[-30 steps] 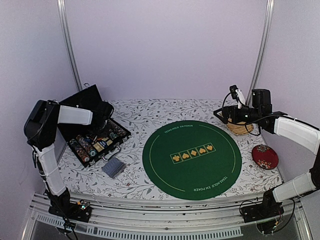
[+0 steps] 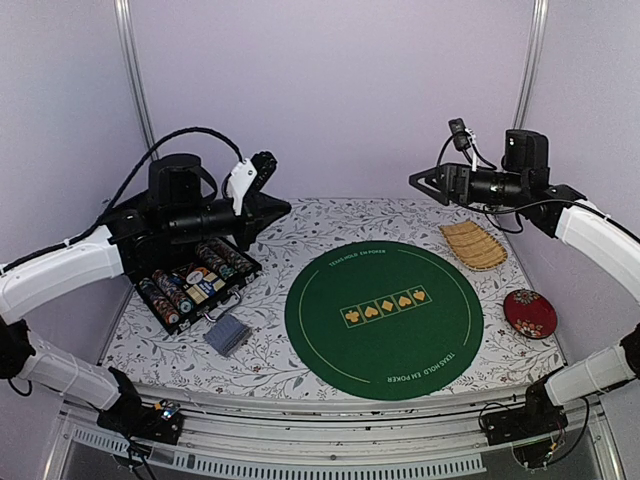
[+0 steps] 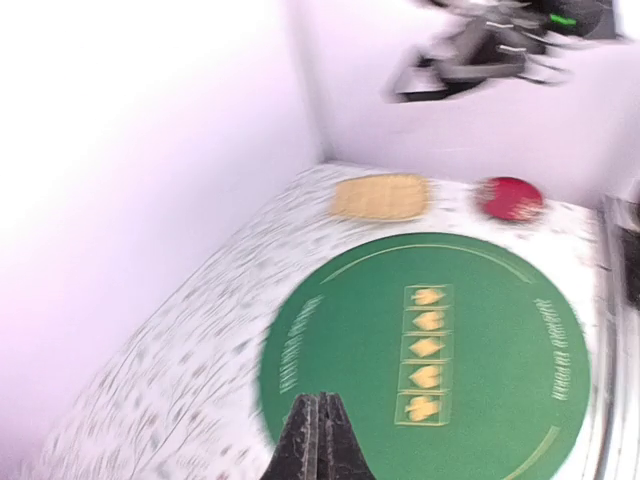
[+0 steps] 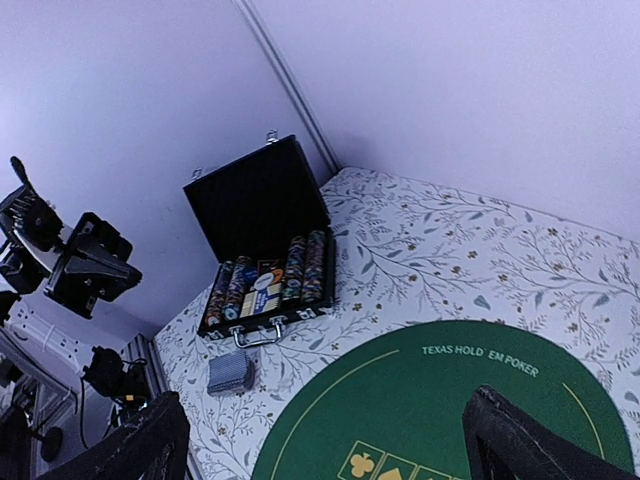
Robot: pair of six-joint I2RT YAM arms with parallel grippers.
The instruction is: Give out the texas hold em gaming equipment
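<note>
The black chip case (image 4: 265,326) lies open on the left of the table, its rows of poker chips (image 2: 167,296) and central plaques (image 2: 206,284) showing in the top view. High above the case's right side, my left gripper is shut with its fingers pressed together and nothing between them. It points across the table. My right gripper stands open and empty over the far right, its two fingers wide apart. The round green poker mat (image 2: 345,270) lies flat mid-table with nothing on it.
A grey card-like stack (image 2: 227,335) sits in front of the case. At the right are a woven bamboo tray (image 2: 473,245) and a red patterned round object (image 2: 530,313). The patterned tabletop between case and mat is clear.
My left gripper has risen out of the case and swung right, staying shut and empty. The case contents look unmoved.
</note>
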